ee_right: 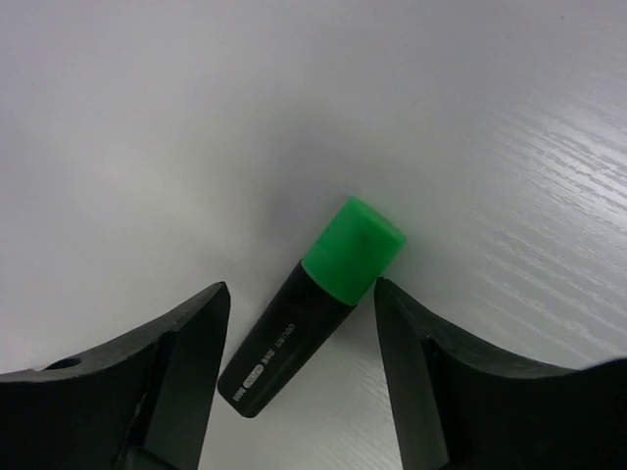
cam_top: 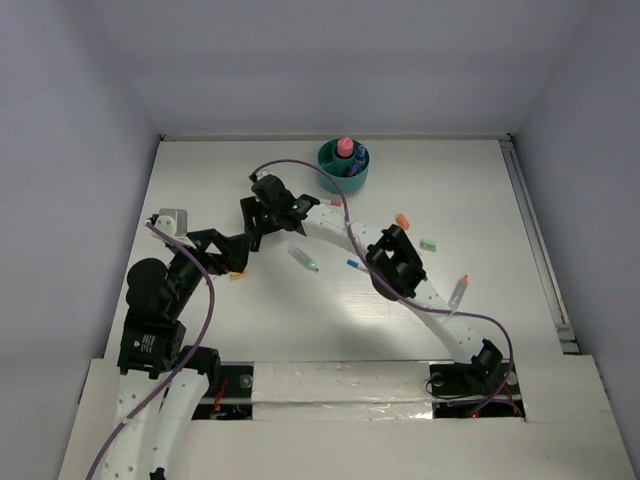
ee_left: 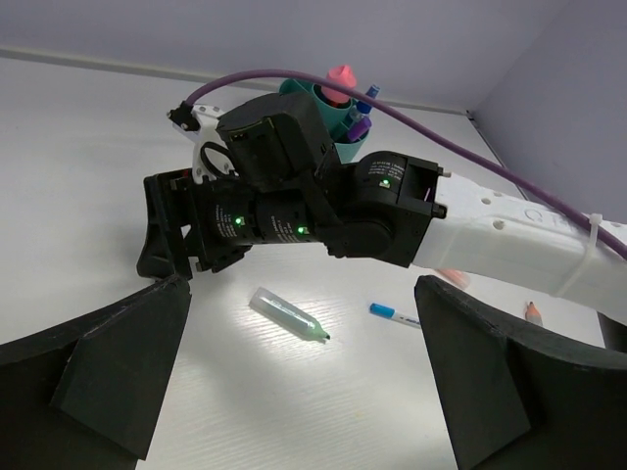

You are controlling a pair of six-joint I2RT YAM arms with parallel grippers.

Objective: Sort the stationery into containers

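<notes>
A short black marker with a green end [ee_right: 304,308] lies on the white table, seen in the right wrist view. My right gripper is part open around it, a finger on each side; the left finger [ee_right: 191,343] stands clear of it, while contact on the other side is hard to tell. From above, my right gripper [cam_top: 250,222] hides that marker. My left gripper [cam_top: 240,253] is open and empty at the table's left. A teal multi-cup holder [cam_top: 345,183] at the back contains a pink item [cam_top: 344,147] and blue and purple pens.
A green-tipped clear pen [cam_top: 303,258] and a blue-capped pen [cam_top: 357,265] lie mid-table. An orange piece [cam_top: 402,221], a green piece [cam_top: 428,245] and an orange-tipped pen [cam_top: 458,292] lie to the right. The two grippers are close together.
</notes>
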